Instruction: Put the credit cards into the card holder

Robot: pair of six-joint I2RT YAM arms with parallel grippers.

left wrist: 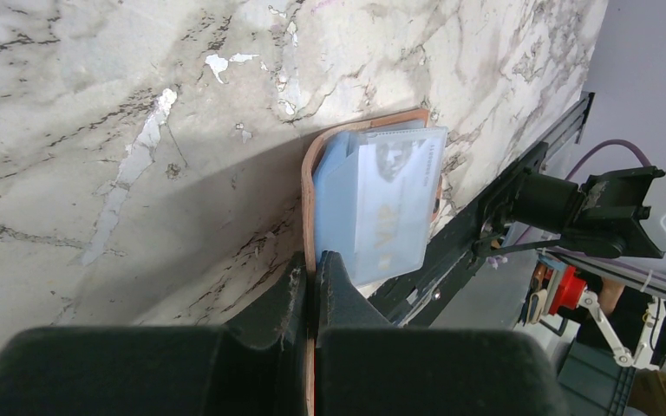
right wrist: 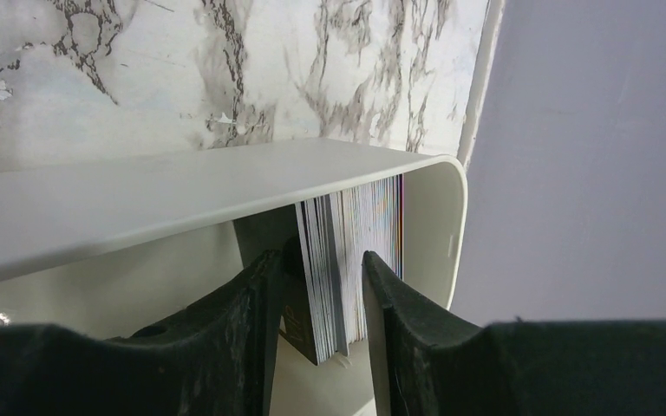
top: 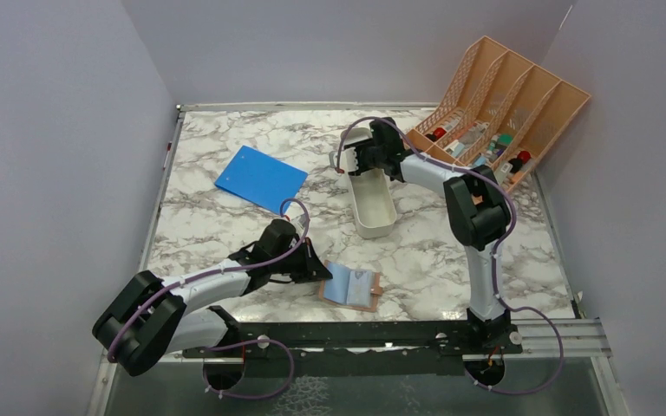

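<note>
The card holder (left wrist: 390,204), with a tan cover and clear sleeves, lies opened on the table near the front edge. Its left cover edge runs between the fingers of my left gripper, which is shut on it. A card-like sheet shows through the front sleeve. Over the far end of the white bin, my right gripper stands part open, pointing at a row of credit cards (right wrist: 360,251). The cards stand on edge, packed together in the bin. Whether the fingers touch any card I cannot tell.
The long white bin (top: 371,208) has an empty near half. A blue folder (top: 261,179) lies at the back left, and a tan rack (top: 520,91) with small bottles stands at the back right. Bare marble lies between the bin and the card holder.
</note>
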